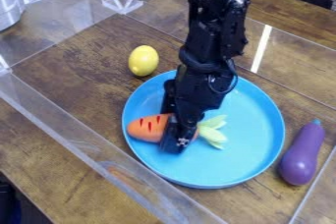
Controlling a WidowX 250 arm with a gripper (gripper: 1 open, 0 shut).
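Note:
An orange carrot (149, 127) with green leaves (211, 130) lies in a blue bowl (245, 164). My black gripper (178, 130) reaches down from the top into the bowl, shut on the carrot near its leafy end. The fingertips are dark and partly overlap the carrot, so their exact grip point is hard to see.
A yellow lemon (143, 60) sits on the wooden table (66, 71) behind the bowl's left side. A purple eggplant (301, 154) lies to the right. A clear plastic edge (92, 154) runs along the lower left; a white curtain hangs at the top left.

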